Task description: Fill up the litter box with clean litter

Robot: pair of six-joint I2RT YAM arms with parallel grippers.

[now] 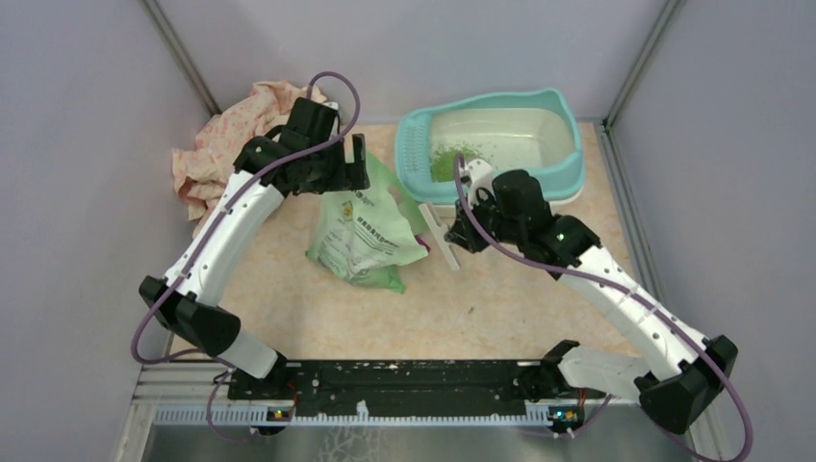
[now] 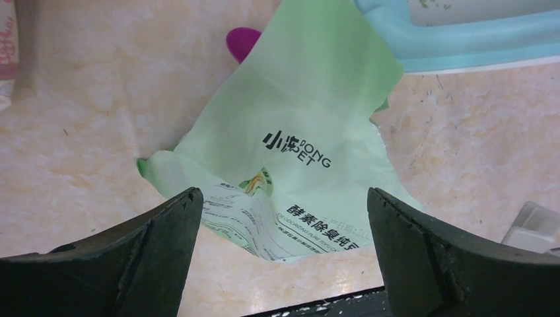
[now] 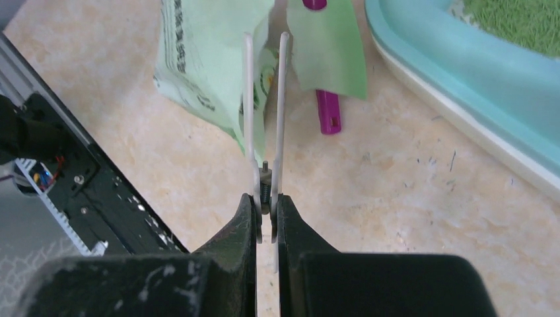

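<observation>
The green litter bag [image 1: 366, 231] lies crumpled left of the turquoise litter box [image 1: 563, 173], with a magenta object [image 3: 328, 112] partly under it. The box holds a small patch of green litter [image 1: 445, 166]. My left gripper [image 1: 353, 159] is open above the bag, which lies beyond its fingers [image 2: 442, 264] in the left wrist view, with nothing held. My right gripper [image 1: 449, 231] is shut on a pale bar-like tool [image 1: 438, 241], seen edge-on as two white strips in the right wrist view, held between bag and box.
A pink patterned cloth [image 1: 231, 144] is heaped at the back left. The floor at front right is bare. Walls stand at both sides and the back.
</observation>
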